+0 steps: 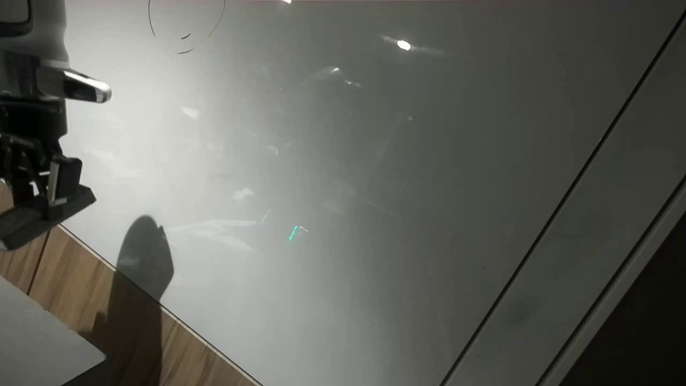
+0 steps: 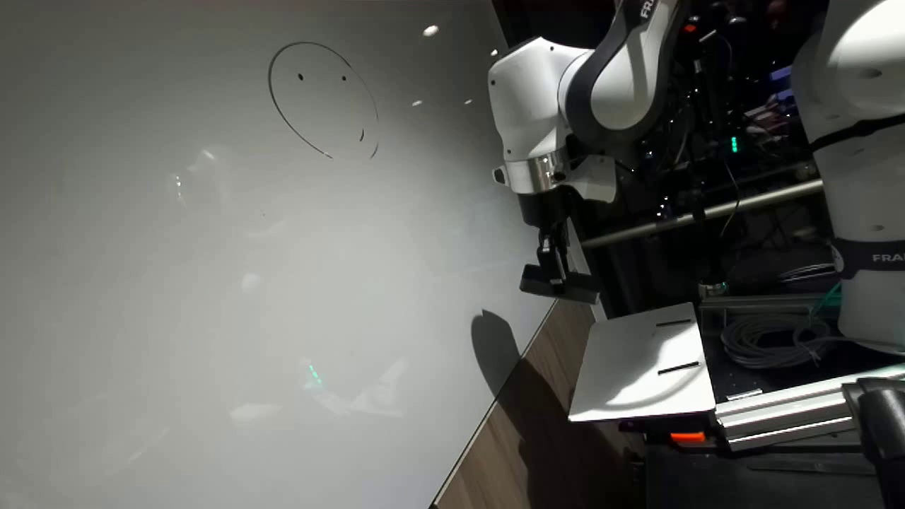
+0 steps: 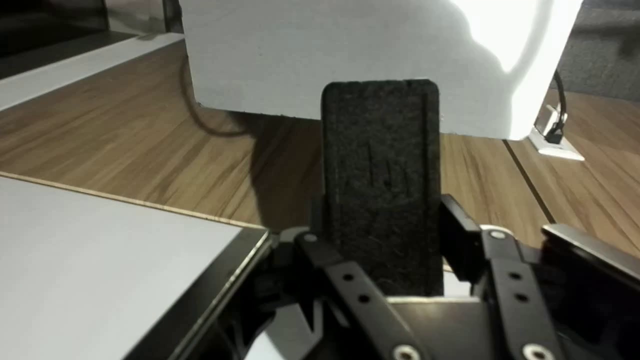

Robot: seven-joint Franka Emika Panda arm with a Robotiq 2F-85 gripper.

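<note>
In the wrist view a black felt eraser point(image 3: 384, 150) is gripped between the two fingers of my gripper. Exterior view 2 shows my gripper point(image 2: 553, 250) pointing down, shut on the eraser point(image 2: 560, 284), near the lower right edge of the whiteboard point(image 2: 254, 297). At the left edge of exterior view 1, the eraser point(image 1: 48, 219) hangs below the hand. A face outline point(image 2: 272, 85) with two eye dots and a short mouth stroke is drawn high on the board; its circle has gaps. The eraser is apart from that drawing.
A white platform point(image 2: 628, 365) with two dark slots lies close below the eraser. Wood panelling point(image 2: 551, 339) borders the board. Cables point(image 2: 776, 339) and a metal rail point(image 2: 704, 212) fill the right side. Most of the board is clear.
</note>
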